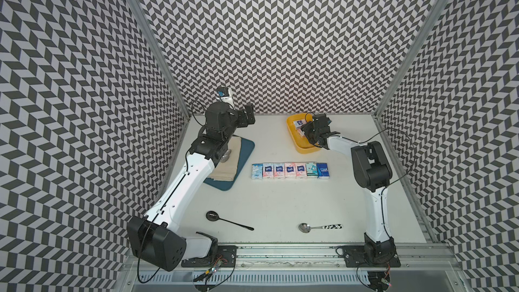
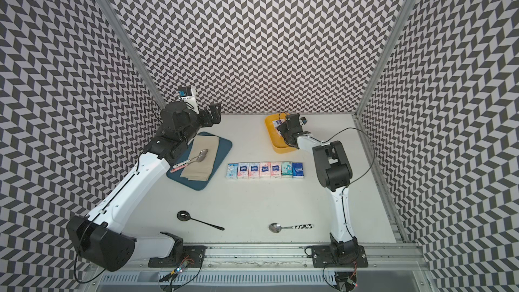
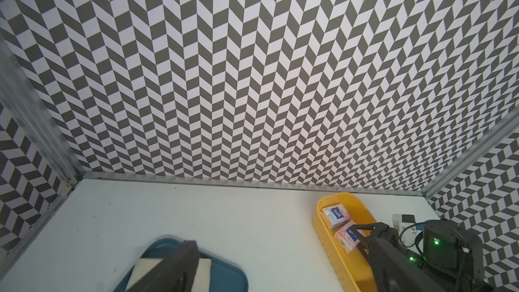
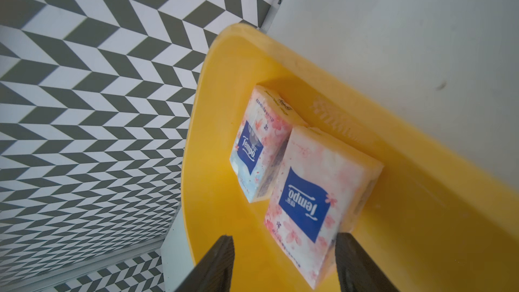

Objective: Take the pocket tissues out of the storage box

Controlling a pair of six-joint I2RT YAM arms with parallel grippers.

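Inside the yellow storage box, two Tempo tissue packs lie against each other near its far end. The nearer pack reaches toward my right gripper, which stands open over the box; one fingertip is close to that pack's edge, though contact cannot be told. The farther pack lies beyond both fingers. Several more packs form a neat row on the table in front of the box. My left gripper is raised over the table's left side, open with nothing between its fingers.
A blue tray with a beige cloth and two spoons on it lies below the left arm. A black spoon and a metal spoon lie near the front edge. Clear table surrounds the row of packs.
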